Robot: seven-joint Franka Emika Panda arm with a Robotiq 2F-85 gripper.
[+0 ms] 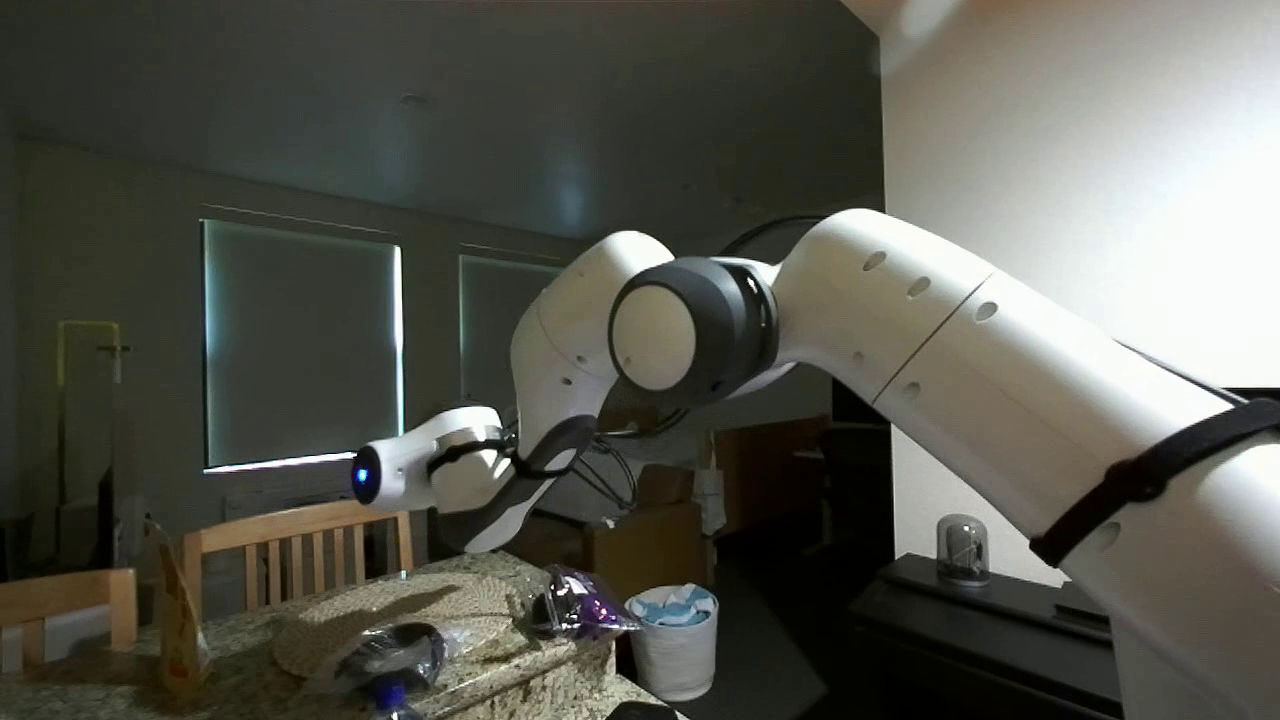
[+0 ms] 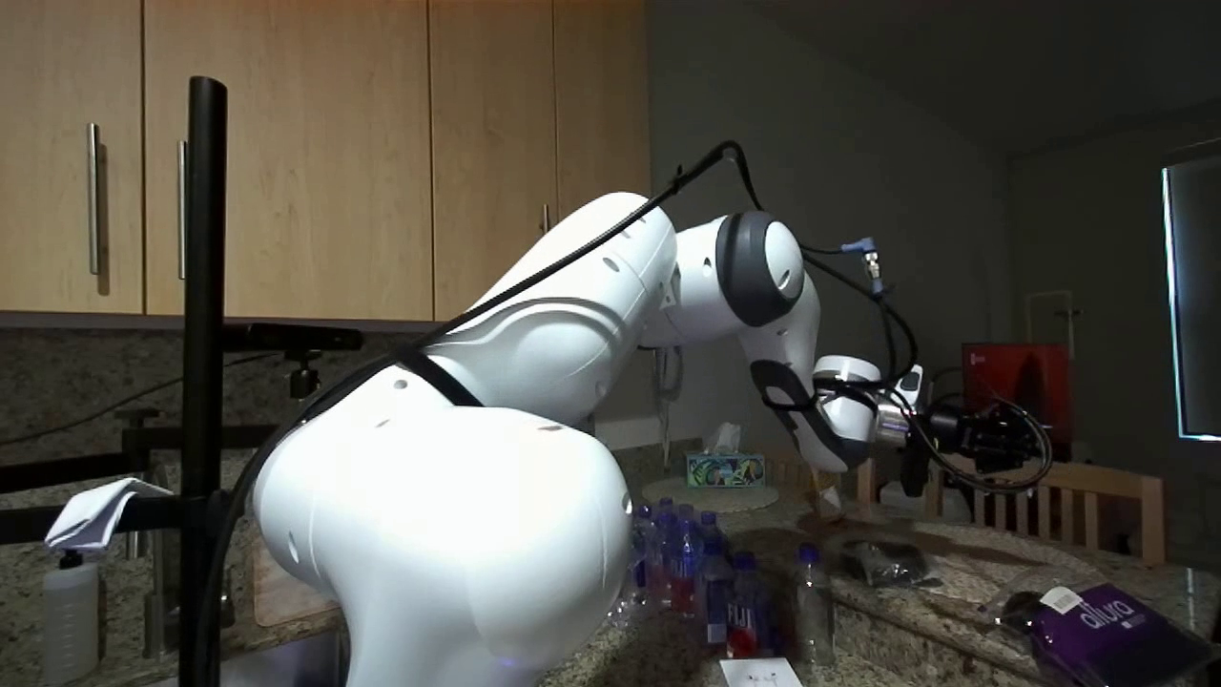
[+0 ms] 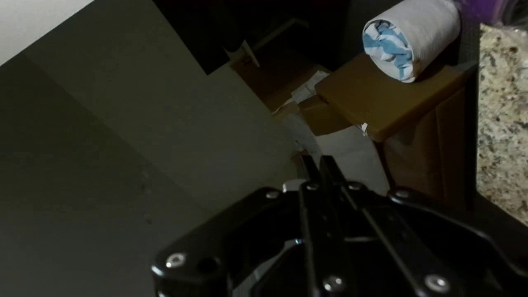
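In the wrist view the black fingers of my gripper are drawn together, and I make out no object between their tips. Exterior view 2 has the dark gripper point(image 2: 1007, 441) raised over the far side of the counter, its tips too dark to read. The white arm hides it in exterior view 1. A purple plastic package point(image 2: 1105, 628) lies on the counter's raised ledge below it. Nearby, a dark item in clear plastic point(image 2: 883, 562) rests by the woven mat point(image 1: 324, 630). A clear bottle with a blue cap point(image 2: 813, 607) stands in front of the ledge.
Several bottles point(image 2: 687, 561) crowd the counter beside the arm, with a tissue box point(image 2: 726, 470) behind. A white bin point(image 1: 674, 654) with blue-and-white lining stands past the counter's end. Wooden chairs point(image 1: 294, 558) line the far side. Air around the raised gripper looks clear.
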